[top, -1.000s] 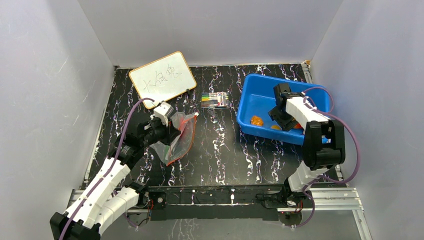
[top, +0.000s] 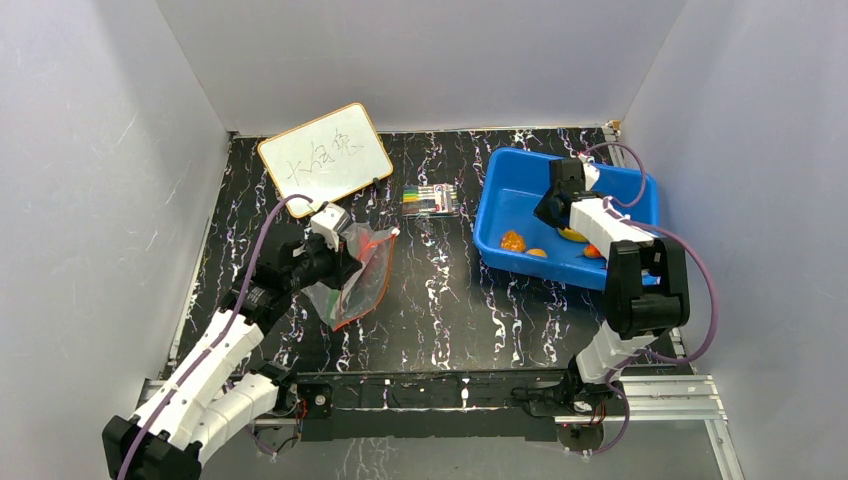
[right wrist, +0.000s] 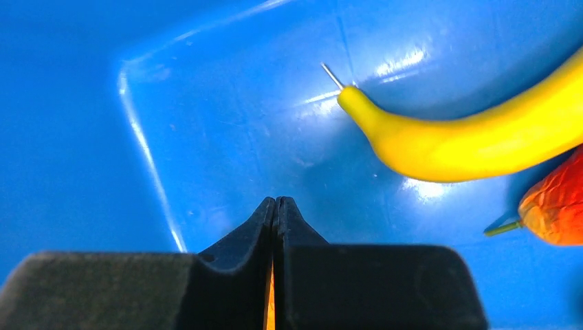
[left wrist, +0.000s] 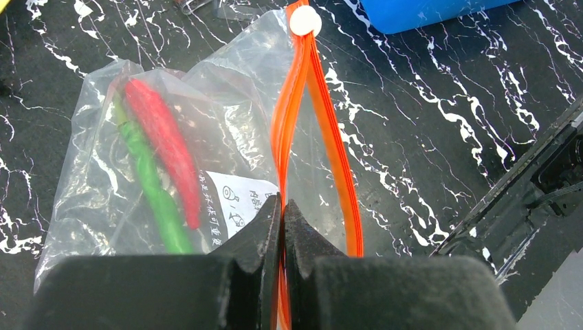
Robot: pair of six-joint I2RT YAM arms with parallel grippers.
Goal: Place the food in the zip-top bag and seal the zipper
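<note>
A clear zip bag (left wrist: 237,130) with an orange zipper edge (left wrist: 335,155) and white slider (left wrist: 304,21) lies on the table, a red (left wrist: 165,141) and a green (left wrist: 158,189) pepper-like food inside. My left gripper is shut on the zipper edge of the bag, one zipper strip standing apart from the other. In the blue bin, my right gripper is shut with nothing between its fingertips. The round yellow-orange food (top: 537,252) rests on the bin floor near the front wall, outside those fingers. A banana (right wrist: 460,148) lies beyond them.
The blue bin (top: 490,215) also holds an orange-brown food (top: 512,241) and a red-orange pepper (right wrist: 560,199). Between bag and bin, a marker pack (top: 430,200) lies towards the back; the whiteboard (top: 325,160) is behind the bag. The table's front middle is clear.
My right gripper went from open around the round food to shut and moved backward, away from it. Its fingers missed the round yellow-orange food as they closed, and there is nothing in their grip. The food stayed in the bin.
</note>
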